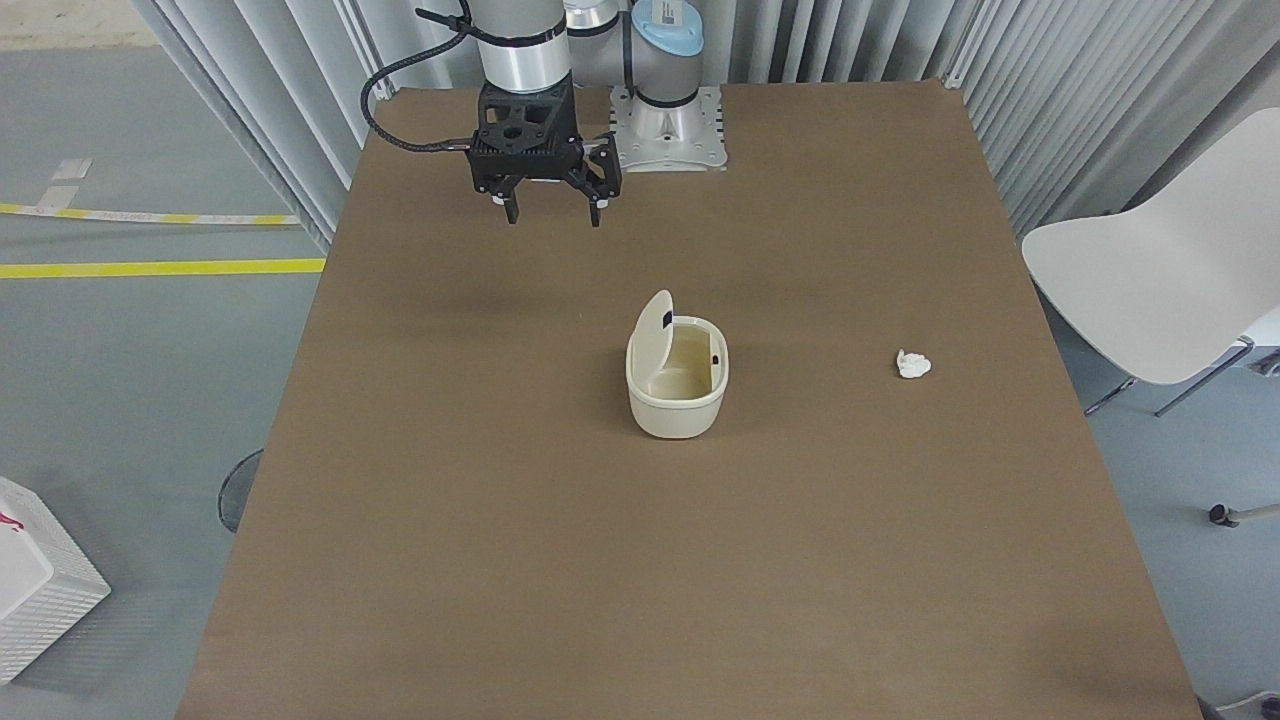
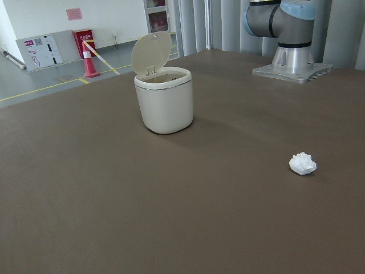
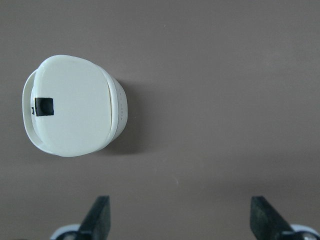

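Observation:
A small cream bin [image 1: 678,408] stands in the middle of the table with its lid [image 2: 151,52] raised; the wrist view shows the bin [image 3: 73,105] on the left. A crumpled white paper ball [image 1: 912,364] lies to its right, also seen as the paper ball [image 2: 302,163] in the left view. My gripper [image 1: 553,214] hangs above the back of the table, behind the bin, open with nothing between its fingers; both fingers [image 3: 95,220] frame the lower edge of the wrist view.
The brown table [image 1: 684,564] is otherwise clear. The robot's base [image 1: 669,150] is at the back. A white chair [image 1: 1158,276] stands beside the right edge, and curtains hang behind.

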